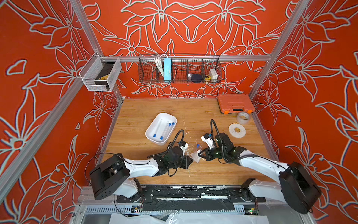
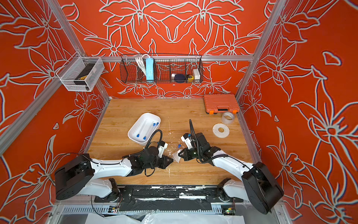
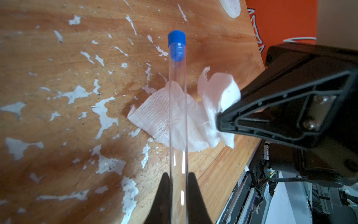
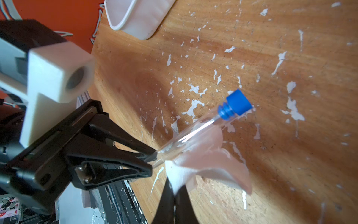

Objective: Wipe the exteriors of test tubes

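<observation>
Low over the front middle of the table, my left gripper (image 1: 187,161) is shut on a clear test tube (image 3: 177,149) with a blue cap (image 4: 236,102). Facing it from the right, my right gripper (image 2: 180,154) is shut on a white cloth (image 4: 208,168). In the left wrist view the cloth (image 3: 220,104) lies behind and beside the tube; whether they touch I cannot tell. A white tray (image 1: 147,133) at the left holds several blue-capped tubes (image 2: 138,135).
An orange case (image 1: 235,100), a tape roll (image 1: 243,115) and a white ring (image 1: 241,133) sit at the back right. The back middle of the table is clear. A wire basket (image 1: 179,79) hangs on the back wall.
</observation>
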